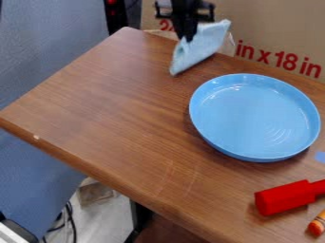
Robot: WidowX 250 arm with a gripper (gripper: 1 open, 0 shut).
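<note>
At the back of the wooden table, the black gripper (185,21) reaches down from the top edge with a light blue-white cloth (200,46) hanging below it, the cloth's lower end at the tabletop. The gripper appears to hold the cloth's upper part, though its fingertips are hard to make out.
A blue plate (254,116) sits on the right half of the table. A red object (286,197) and a small orange item (316,224) lie at the front right. Cardboard (279,38) stands behind. The table's left half is clear.
</note>
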